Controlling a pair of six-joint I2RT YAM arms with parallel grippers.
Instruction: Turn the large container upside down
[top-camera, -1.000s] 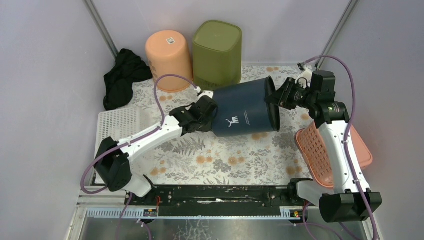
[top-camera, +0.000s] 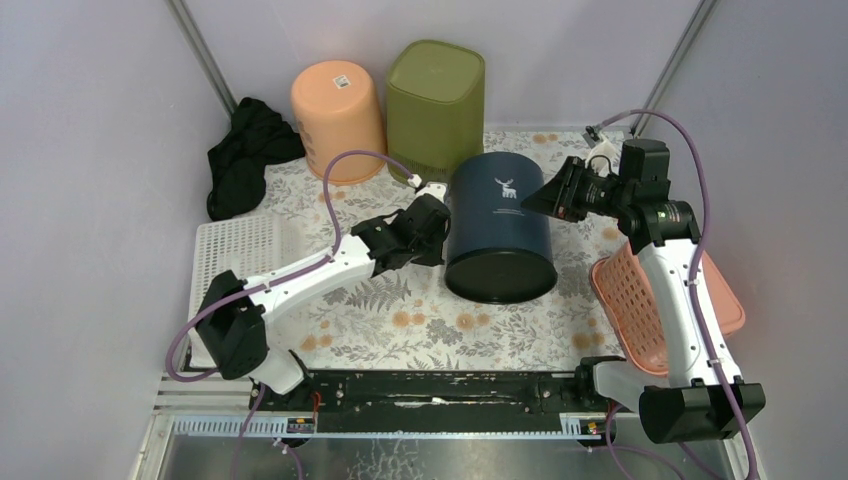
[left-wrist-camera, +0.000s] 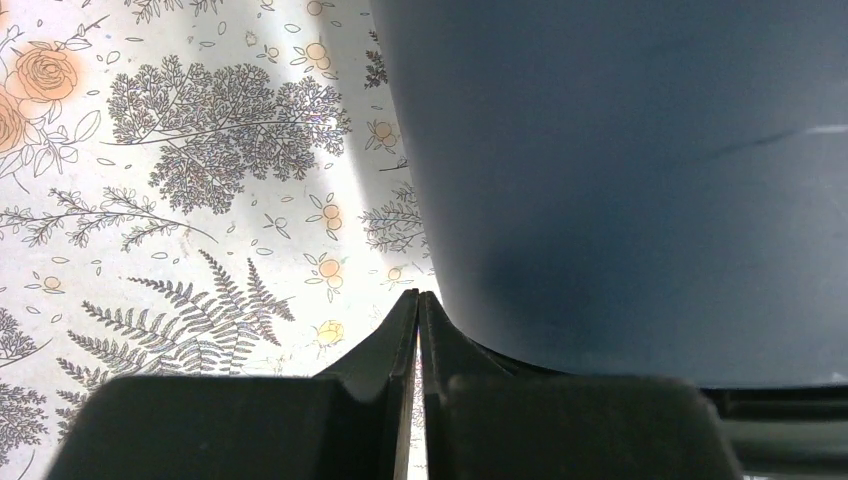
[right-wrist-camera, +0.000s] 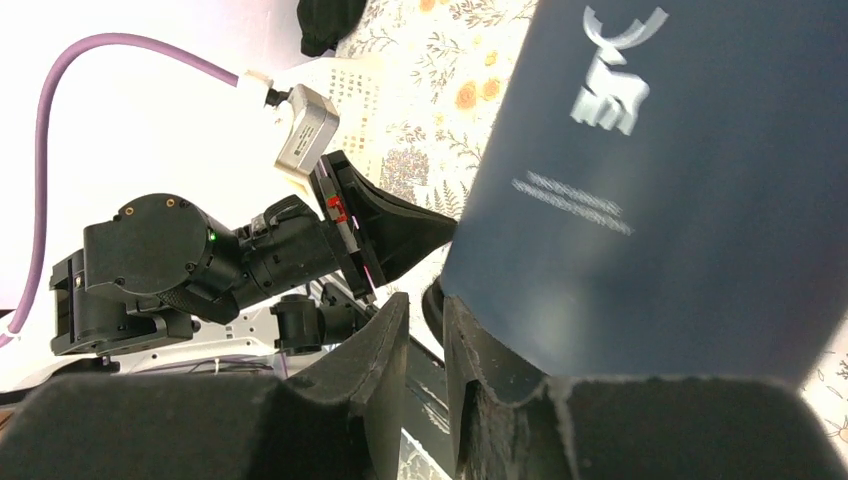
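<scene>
The large dark blue container (top-camera: 500, 215) lies tilted on its side, its dark round end (top-camera: 500, 278) facing the front and the white deer print upright on top. At its left side is my left gripper; those fingers are nearly together, with no wall visible between them. In the right wrist view, the left gripper's tip comes right up to the container's edge, though contact is unclear. My right gripper reaches the container's upper right side. Its fingers stand slightly parted, with background showing through the gap; a grip on the container cannot be made out.
Behind stand an orange bin (top-camera: 338, 120) and an olive green bin (top-camera: 435, 105), the latter close to the container. A black cloth (top-camera: 250, 155) and a white crate (top-camera: 232, 265) lie left. An orange basket (top-camera: 640, 310) sits right. Patterned floor in front is clear.
The container's dark end has swung from facing right, through front-right, to facing the front. My left gripper moved slightly right early on; the right arm shifted only a little.
</scene>
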